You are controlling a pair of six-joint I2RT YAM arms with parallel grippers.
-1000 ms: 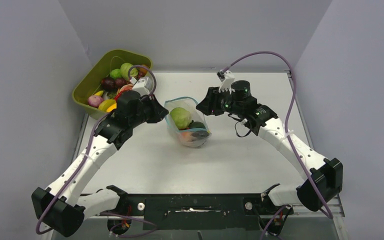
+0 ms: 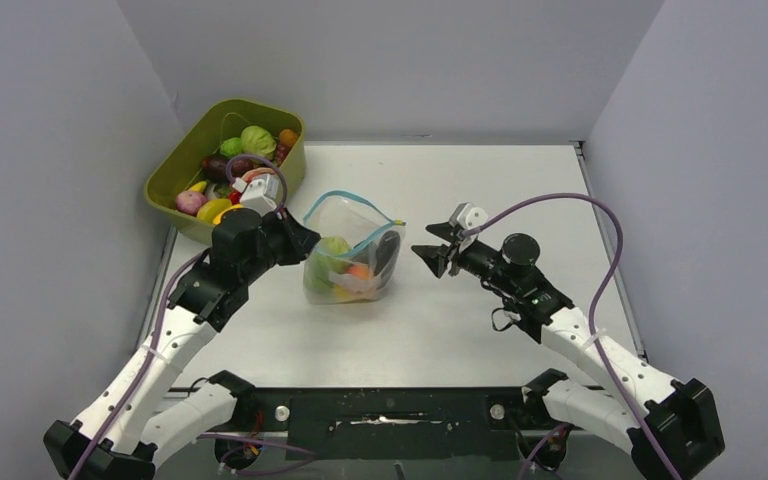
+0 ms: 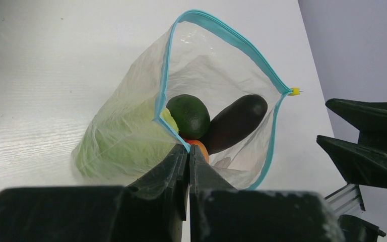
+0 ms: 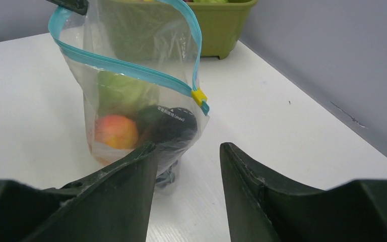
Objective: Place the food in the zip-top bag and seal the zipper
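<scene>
The clear zip top bag (image 2: 353, 285) stands on the table with its blue-rimmed mouth open. Inside it show a dark eggplant (image 3: 239, 121), an avocado (image 3: 188, 116), an orange-red fruit (image 4: 116, 131) and something pale green (image 2: 326, 262) seen through the plastic. My left gripper is shut on the bag's blue rim at its left corner. At the opposite corner sits the yellow zipper slider (image 4: 198, 97). My right gripper (image 2: 423, 247) is open to the right of the bag, apart from it, nothing between its fingers.
A green bin (image 2: 164, 190) full of assorted produce stands at the back left, close to my left arm. White table (image 2: 520, 190) lies free behind and in front of the bag. Grey walls bound the table at the back and sides.
The bag and my left gripper have shifted left, and the bag's slider corner has risen. My right gripper came toward the front and slightly right, and now stands open.
</scene>
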